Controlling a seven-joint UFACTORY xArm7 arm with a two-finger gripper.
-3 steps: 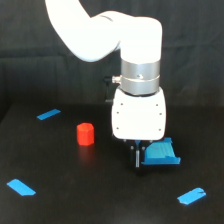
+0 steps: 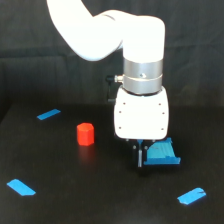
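Observation:
A red block stands on the black table, left of the middle. To the right, my gripper hangs from the white arm, pointing down, with its dark fingertips close to the table. Right beside and partly behind the fingers is a blue object, shaped like a small open tray or box; the white hand hides part of it. The fingers are dark against a dark table, so their opening and anything between them cannot be made out. A clear gap separates the gripper from the red block.
Strips of blue tape lie flat at the far left, front left and front right. Dark cloth hangs at the back. The table's front and middle are otherwise bare.
The hand has shifted very slightly to the right. The red block, the blue object and the tape look unmoved.

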